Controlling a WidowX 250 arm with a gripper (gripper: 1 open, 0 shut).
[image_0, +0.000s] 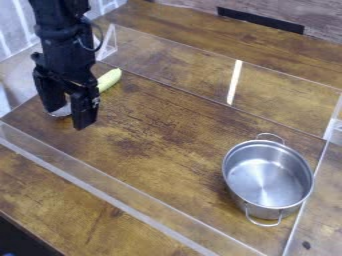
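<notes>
My black gripper (67, 106) hangs low at the left of the camera view, open, over a silver spoon-like utensil that it mostly hides. A pale yellow-green elongated object (108, 81) lies just behind and right of it, partly hidden by the gripper. A steel pot (266, 175) with two side handles sits at the right.
The brown wooden table (160, 170) is clear in the middle and front. Clear edging runs along the left and right sides, and a thin white strip (235, 82) stands toward the back right.
</notes>
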